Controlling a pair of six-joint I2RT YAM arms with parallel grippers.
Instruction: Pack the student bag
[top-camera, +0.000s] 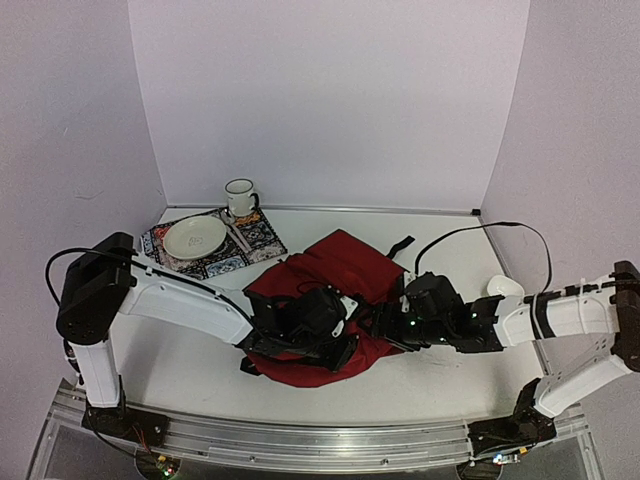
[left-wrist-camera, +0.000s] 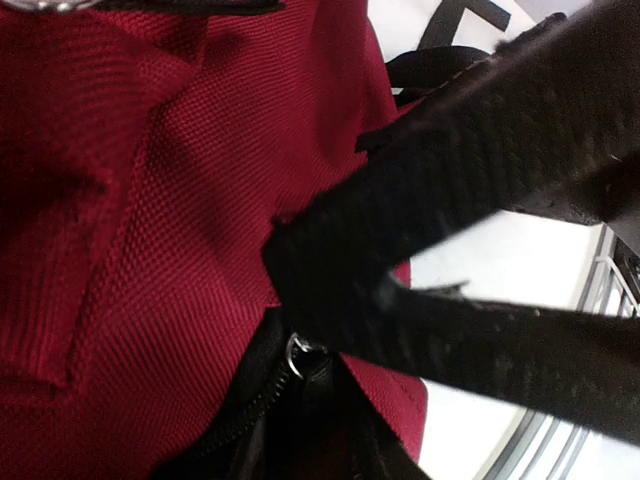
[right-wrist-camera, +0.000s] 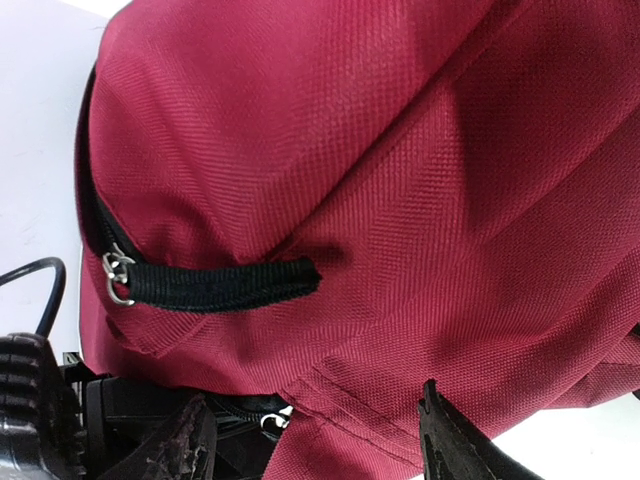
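The red bag (top-camera: 345, 260) lies slumped at the table's middle. Over its front, my left gripper (top-camera: 345, 352) sits low with the fabric around it. In the left wrist view, a black zipper pull with a metal ring (left-wrist-camera: 300, 355) runs down between my left fingers, which look closed on it. A black finger of the right gripper crosses that view from the right. My right gripper has its fingers wide apart at the bag's right side, red fabric showing between them. Another black zipper pull (right-wrist-camera: 225, 285) lies loose on the bag.
At the back left, a patterned mat (top-camera: 265, 240) holds a white plate (top-camera: 195, 238) and cutlery (top-camera: 238, 232); a white mug (top-camera: 240, 195) stands beside it. A white round object (top-camera: 505, 286) is at the right wall. The two grippers are close together.
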